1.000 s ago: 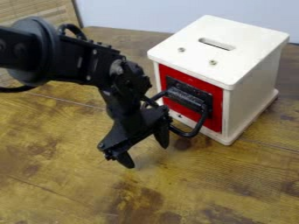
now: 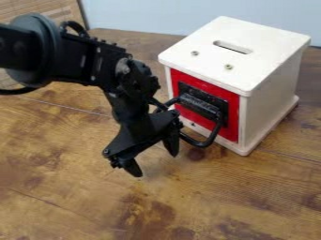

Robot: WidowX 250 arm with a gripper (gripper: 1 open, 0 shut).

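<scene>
A black robot arm reaches in from the upper left, its gripper (image 2: 152,156) angled downward just above the wooden table, with its fingers apart and nothing visible between them. Right of it stands a white wooden box (image 2: 268,108) with a slot and two screws on top. The box's red front (image 2: 194,125) carries a black panel with a black looped handle (image 2: 220,120) sticking out toward the gripper, partly behind it.
The wooden table (image 2: 113,206) is clear in front and to the lower right. A light board (image 2: 38,97) lies at the back left, behind the arm, and a pale wall runs along the back.
</scene>
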